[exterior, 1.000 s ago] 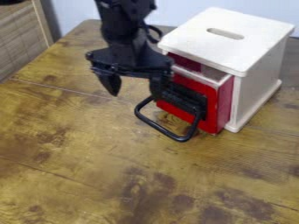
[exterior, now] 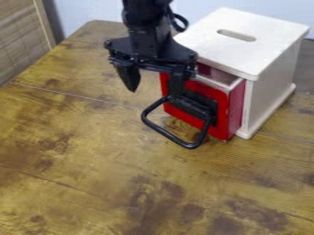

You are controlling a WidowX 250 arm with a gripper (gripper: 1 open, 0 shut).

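A white wooden box [exterior: 270,83] with a slotted top stands at the right, with a red front panel [exterior: 221,124] carrying a black mount and a large black loop handle [exterior: 172,138] that reaches out over the table. The dark gripper [exterior: 152,75] hangs just left of the box's upper front, above the handle, its two fingers spread apart with nothing visible between them.
The wooden table [exterior: 86,174] is clear in front and to the left. A wooden board [exterior: 17,41] stands at the far left edge, and a pale wall is behind.
Over the last second the gripper has risen and shifted slightly. The box, red panel and handle look unchanged.
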